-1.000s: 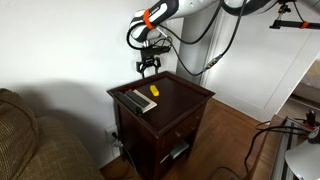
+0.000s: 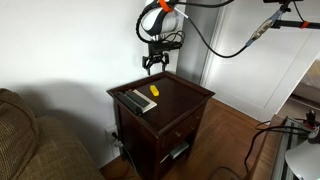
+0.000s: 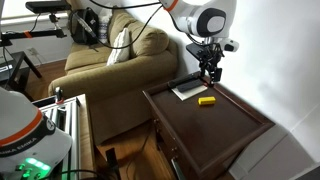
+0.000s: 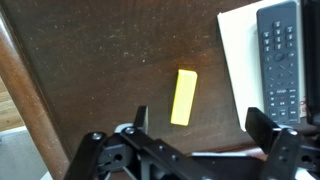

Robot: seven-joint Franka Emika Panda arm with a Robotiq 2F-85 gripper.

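Observation:
A yellow block [image 4: 183, 97] lies flat on the dark wooden top of the cabinet [image 2: 184, 99]. It also shows in exterior view 1 as a small yellow shape [image 2: 154, 90], and in exterior view 2 as a yellow bar [image 3: 207, 101]. My gripper is open and empty, its fingers spread wide at the bottom of the wrist view. Exterior view 1 has the gripper [image 2: 155, 69] above the cabinet's back edge, clear of the block. In the wrist view, the block appears between the fingers, just ahead of them.
Beside the block, a black remote [image 4: 280, 60] rests on a white flat item [image 4: 238, 50]. A raised rim [image 4: 28, 85] edges the cabinet top. Much of the top [image 3: 215, 130] is bare. A wall stands behind, and a brown couch [image 3: 150, 45] is nearby.
In exterior view 1 the arm and gripper have shifted to the right over the last second, the arm's upper part also rising a little. The yellow block and remote have stayed put.

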